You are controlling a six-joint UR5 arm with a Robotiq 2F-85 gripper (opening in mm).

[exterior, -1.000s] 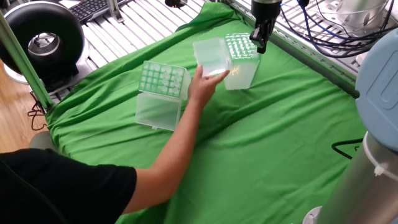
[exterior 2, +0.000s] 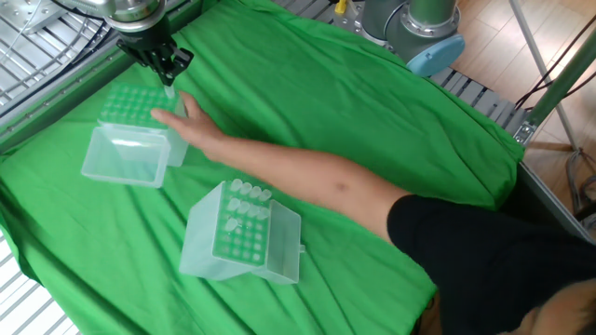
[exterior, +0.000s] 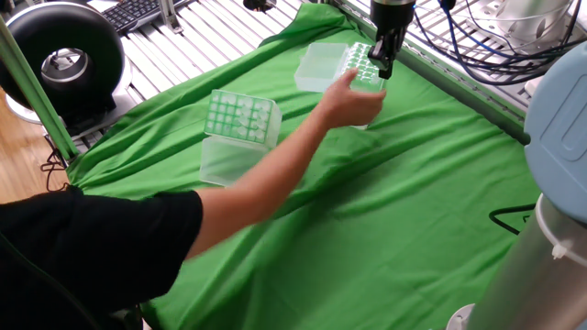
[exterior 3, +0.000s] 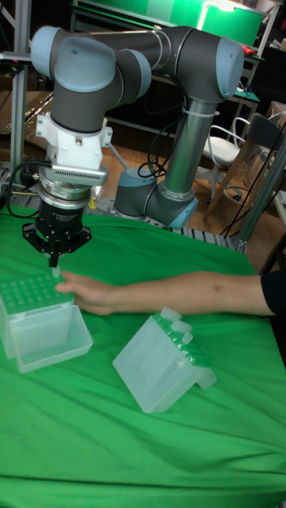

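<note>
My gripper (exterior 2: 173, 78) points down and is shut on a small translucent tube (exterior 3: 56, 271), whose lower end shows below the fingers. Just beneath it stands an open box with a green rack (exterior 2: 140, 105); its holes look empty, and its clear lid (exterior 3: 56, 339) is folded out to the side. A person's hand (exterior: 350, 103) grips that box at its side, close under my gripper. A second open box (exterior: 238, 115) sits apart from it on the cloth, with several capped tubes (exterior 2: 250, 208) in part of its green rack.
The person's forearm (exterior 2: 293, 169) reaches across the cloth between the two boxes. Wrinkled green cloth (exterior: 367, 229) covers the table, with a wide clear area beyond the arm. A metal rail (exterior: 459, 92) edges the table near my arm.
The person's hand has moved from the lid side onto the near box's body. That box has turned and shifted slightly toward the far edge. My gripper has stayed in place.
</note>
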